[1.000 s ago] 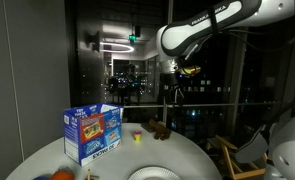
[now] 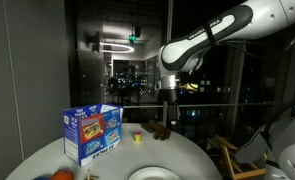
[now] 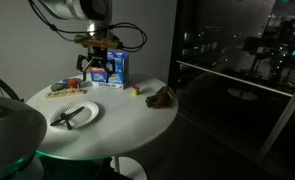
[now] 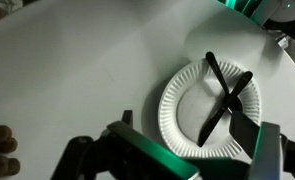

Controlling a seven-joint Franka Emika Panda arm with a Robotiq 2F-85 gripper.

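Note:
A white paper plate (image 4: 168, 108) with a ridged rim lies on the round white table. Dark utensils (image 4: 223, 98) lie crossed on it in the wrist view. The plate (image 3: 84, 121) also shows near the robot's base in exterior view 2. My gripper (image 3: 95, 66) hangs above the table, its fingers apart and nothing between them. Seen from the wrist, the open gripper has its dark fingers low in the picture, overlapping the near side of the plate. Exterior view 1 shows the gripper (image 2: 171, 100) small against the window.
A blue box (image 2: 92, 135) stands at the table's left. Beyond it are a small yellow and red item (image 2: 137, 136) and a brown object (image 3: 161, 97) near the edge. Brown rounded things (image 4: 1, 140) show at the wrist view's left. The tabletop (image 3: 122, 125) has clear room.
In exterior view 1 my arm and gripper have come down and shifted slightly left. The plate, box and other table objects look unmoved.

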